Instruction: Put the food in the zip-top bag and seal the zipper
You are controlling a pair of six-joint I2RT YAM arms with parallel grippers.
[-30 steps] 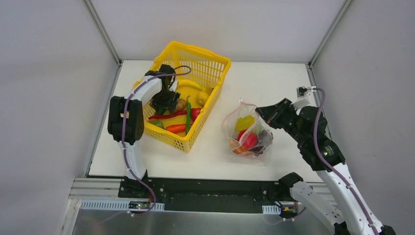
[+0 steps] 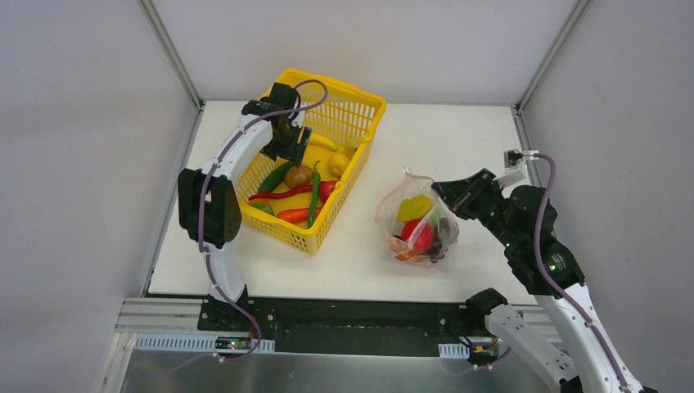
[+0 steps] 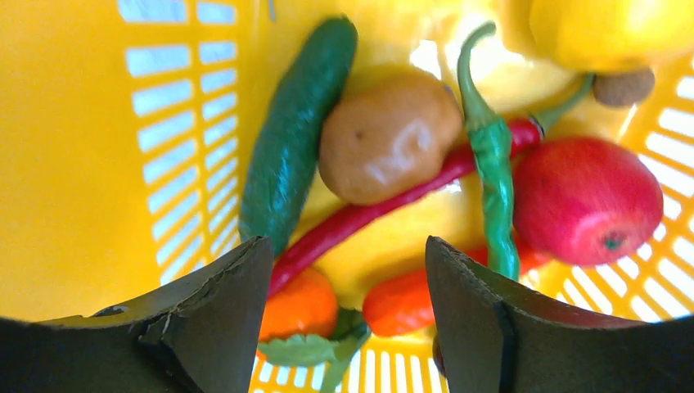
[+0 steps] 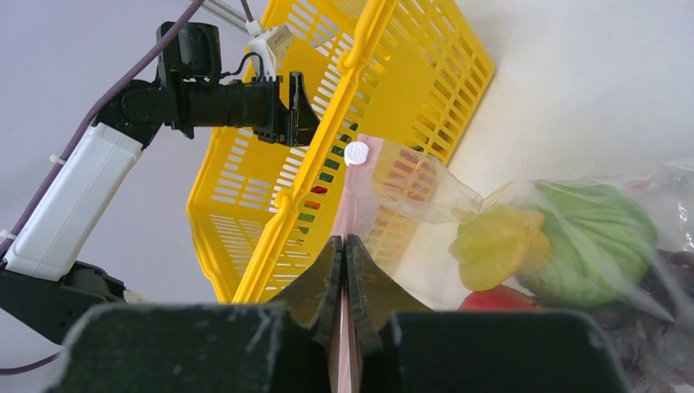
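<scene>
My left gripper is open above the yellow basket (image 2: 303, 241), empty between its fingers. Below it lie a cucumber (image 3: 290, 123), a brown potato (image 3: 389, 135), a red chili (image 3: 352, 217), a green chili (image 3: 491, 188), a red round fruit (image 3: 585, 201) and a yellow item (image 3: 610, 24). The clear zip bag (image 2: 393, 221) holds several items, including a yellow piece (image 4: 499, 246), green produce (image 4: 593, 237) and a red one (image 4: 499, 299). My right gripper is shut on the bag's pink zipper edge, beside its white slider (image 4: 356, 152).
The basket fills the left middle of the white table. The table is clear behind the bag and to its right. Grey walls enclose the sides and back.
My left gripper has risen from low in the basket and moved toward its back. My right gripper and the bag have shifted slightly to the right.
</scene>
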